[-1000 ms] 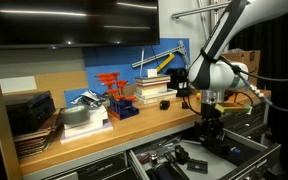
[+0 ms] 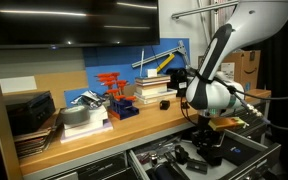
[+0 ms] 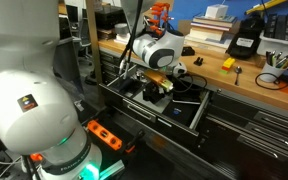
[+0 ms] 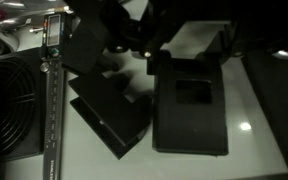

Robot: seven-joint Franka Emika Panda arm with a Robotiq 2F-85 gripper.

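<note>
My gripper is a dark shape at the top of the wrist view, reaching down into an open drawer. Its fingers look closed against a black block with a rectangular recess, though the contact is lost in shadow. Left of that block lies a black angled piece, apart from it on the pale drawer floor. In the second exterior view the white arm's wrist stands over the drawer, and the fingertips are too small to make out.
A caliper and a black fan-like grille lie to the left in the drawer. Behind it runs a wooden counter with books and red holders. Several other dark items crowd the drawer.
The arm's wrist has turned and shifted a little to the left in the first exterior view, bringing an orange part into sight. The drawer's left-hand items look unmoved.
</note>
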